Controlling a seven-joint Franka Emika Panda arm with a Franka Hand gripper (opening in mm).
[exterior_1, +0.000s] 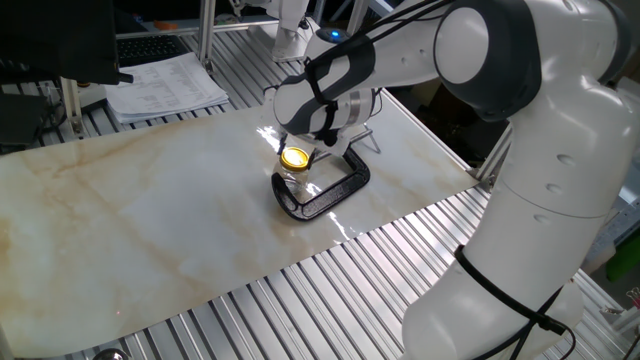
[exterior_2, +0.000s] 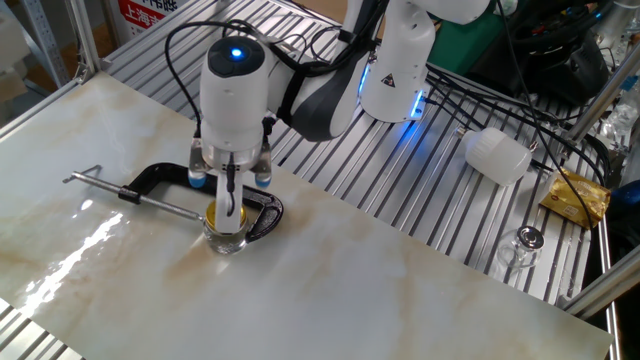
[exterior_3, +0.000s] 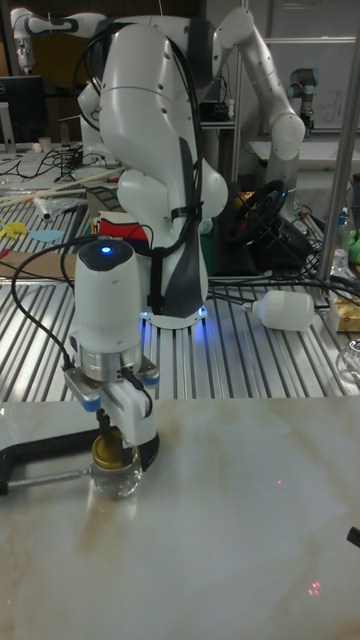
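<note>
A clear glass jar with a gold lid (exterior_1: 294, 158) stands upright on the marble-patterned board, within a black C-clamp (exterior_1: 335, 195) lying flat. In exterior view 2 the glass jar (exterior_2: 226, 242) sits by the end of the clamp's screw (exterior_2: 150, 204). My gripper (exterior_1: 296, 152) points down over the jar, one dark finger on either side of the lid. Whether the fingers press on the lid or stand slightly off it is unclear. From exterior view 3, the gold lid (exterior_3: 109, 452) shows partly behind a finger, and the jar rests on the board.
Papers (exterior_1: 165, 88) lie beyond the board's far edge. On the slatted table stand a white bulb-shaped object (exterior_2: 497, 156), a gold packet (exterior_2: 576, 198) and a small glass jar (exterior_2: 521, 246). Much of the board (exterior_2: 330, 290) is bare.
</note>
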